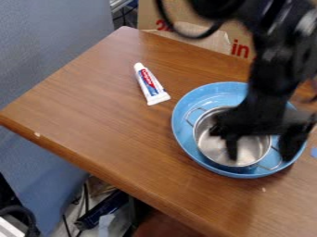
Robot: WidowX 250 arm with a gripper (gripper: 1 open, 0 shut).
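A blue plate [194,111] lies on the right of the wooden table, with a steel pot [235,155] sitting in it. The black gripper [258,130] hangs over the pot's upper part, motion-blurred; whether it is open or shut cannot be made out. A white toothpaste tube [151,85] lies left of the plate, apart from it.
A cardboard box [192,18] stands behind the table at the back. The table's left half is clear. Beyond its left edge are a grey-blue surface, cables and other clutter.
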